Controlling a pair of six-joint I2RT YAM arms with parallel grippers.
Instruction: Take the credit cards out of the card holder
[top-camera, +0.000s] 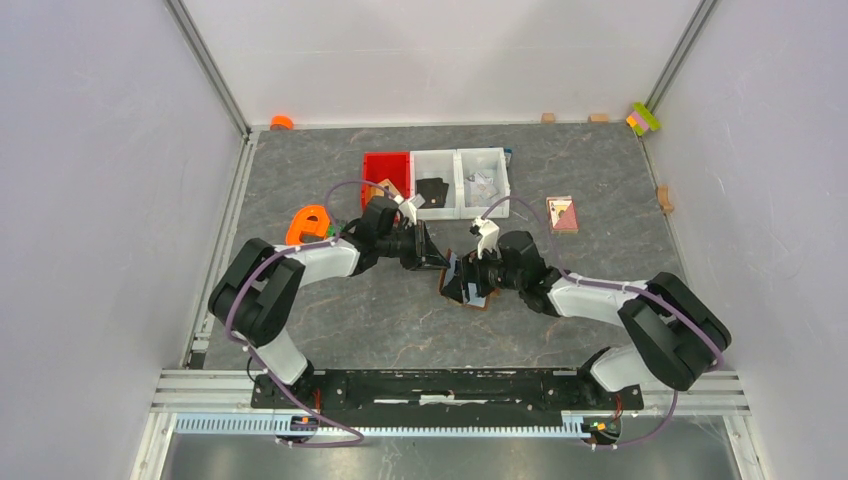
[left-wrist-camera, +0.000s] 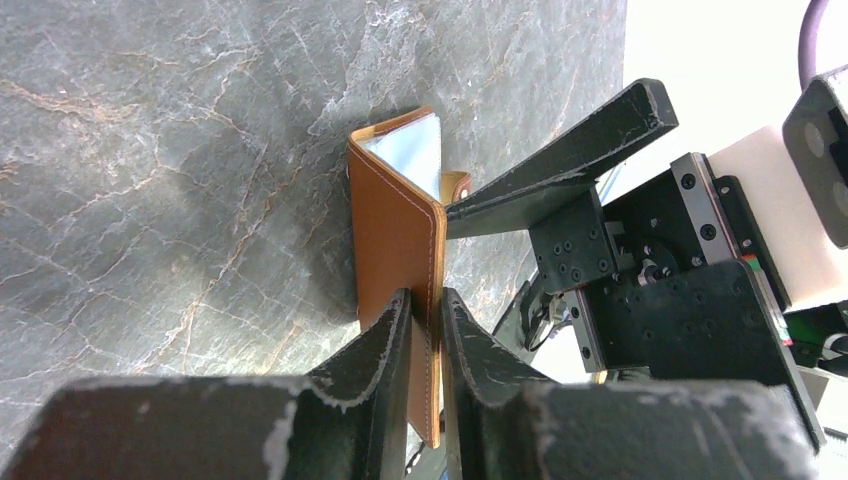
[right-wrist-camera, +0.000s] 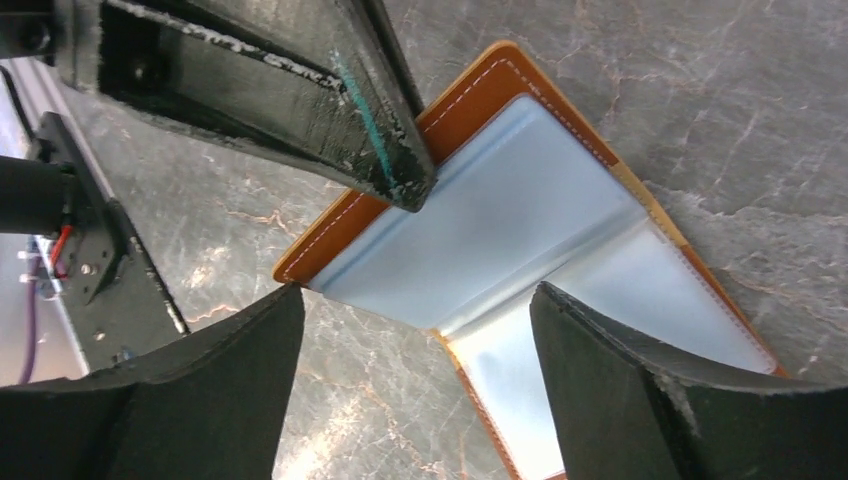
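The brown-edged card holder (right-wrist-camera: 555, 85) stands open on the table, pale bluish-white inside, one cover raised and the other lying flatter. My left gripper is shut on the raised cover's edge, one finger on each side of the brown leather (left-wrist-camera: 395, 220). In the right wrist view a black left finger (right-wrist-camera: 385, 150) presses along that cover's inner face. Over the open inside hangs my right gripper, fingers wide apart with nothing between them. No separate card can be made out in the pale pockets (right-wrist-camera: 490, 215).
Behind the arms stand a red bin (top-camera: 386, 157) and two white bins (top-camera: 434, 212), with dark and clear things inside. An orange object (top-camera: 308, 222) lies left; a pinkish box (top-camera: 562, 214) lies right. The front table is clear.
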